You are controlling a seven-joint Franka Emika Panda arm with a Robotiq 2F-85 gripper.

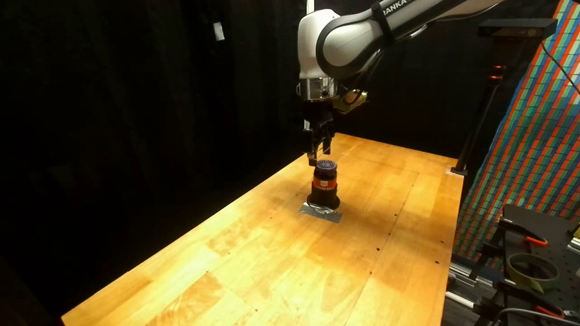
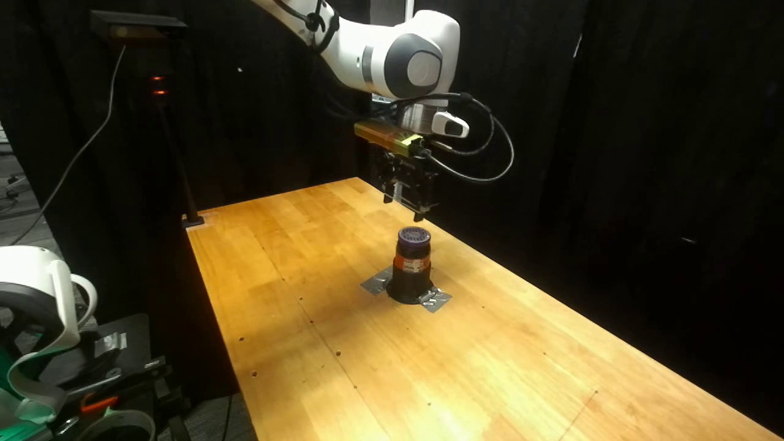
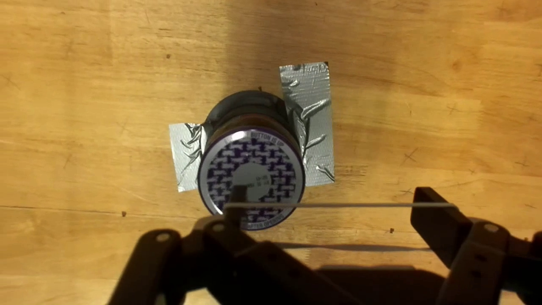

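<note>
A jar with a purple patterned lid and an orange label stands upright in a black round base. Grey tape fixes that base to the wooden table. Just above the lid, and off to one side of it, hangs my gripper. Its fingers are spread wide apart, with no solid object between them. A thin pale band runs taut from finger to finger. In the wrist view the left fingertip overlaps the lid, while the right one is over bare table.
Most of the table is bare. A dark stand rises at its far corner. Off the table's side lies a black surface with clamps and a tape roll.
</note>
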